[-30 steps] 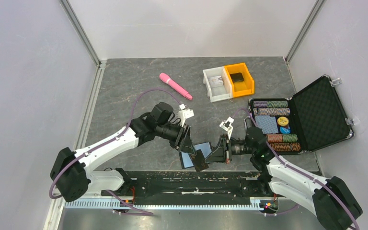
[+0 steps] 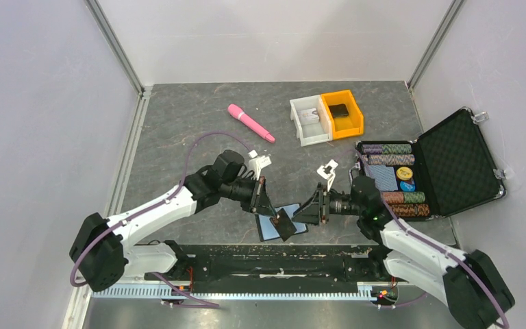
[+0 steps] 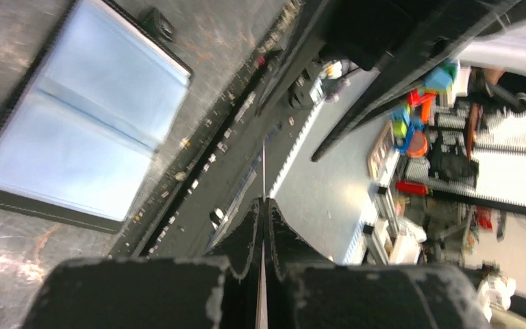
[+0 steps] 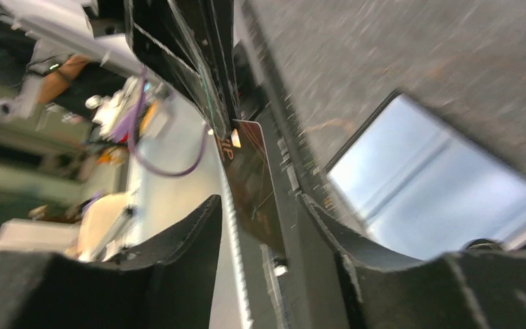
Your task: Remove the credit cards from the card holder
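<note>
The open card holder [image 2: 268, 230], with pale clear sleeves and a dark border, lies flat near the table's front edge; the left wrist view shows its sleeves [image 3: 89, 116] up close. A dark card [image 2: 285, 225] is held in the air over it by my left gripper [image 2: 274, 217], whose fingertips are shut on one corner. From the left wrist the card appears edge-on as a thin line. My right gripper stands open, its two fingers apart on either side of the card's far end, not visibly touching it.
A white bin [image 2: 302, 142] with pale cards and an orange bin [image 2: 358, 123] with a dark item stand at the back. A pink marker-shaped object [image 2: 250, 122] lies left of them. An open case of chips [image 2: 396, 211] sits on the right. The middle table is clear.
The right gripper went from shut, with the card bent between both grippers, to open. The card has straightened and stays with the left gripper, which has moved slightly left.
</note>
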